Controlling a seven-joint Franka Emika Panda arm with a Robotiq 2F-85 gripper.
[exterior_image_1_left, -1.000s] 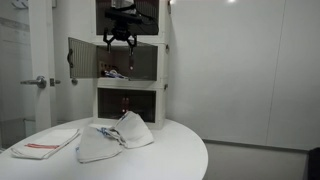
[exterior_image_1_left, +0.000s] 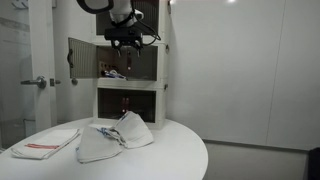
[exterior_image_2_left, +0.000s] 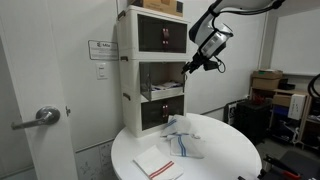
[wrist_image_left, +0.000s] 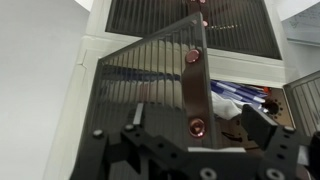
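Note:
My gripper (exterior_image_1_left: 126, 45) hangs in front of the upper part of a white cabinet with dark ribbed doors. In the wrist view its two fingers (wrist_image_left: 258, 124) stand well apart, with nothing seen held between them. Behind them is the swung-out door (wrist_image_left: 150, 90) of the middle compartment. Inside that compartment lie folded cloths (exterior_image_2_left: 163, 91), partly hidden by the door in the wrist view. On the round table are a white towel with red stripes (exterior_image_2_left: 158, 164), a white towel with blue stripes (exterior_image_2_left: 186, 146) and a crumpled pale cloth (exterior_image_1_left: 132, 129).
The lower cabinet door (exterior_image_1_left: 125, 104) is closed. A glass door with a handle (exterior_image_1_left: 40, 82) stands at the left. The right part of the table (exterior_image_1_left: 180, 150) is bare. Shelves with boxes (exterior_image_2_left: 280, 100) are at the back right.
My gripper is lower and further to the right than a second ago, and more of the arm now shows above it. The cabinet doors and the cloths on the table look unmoved.

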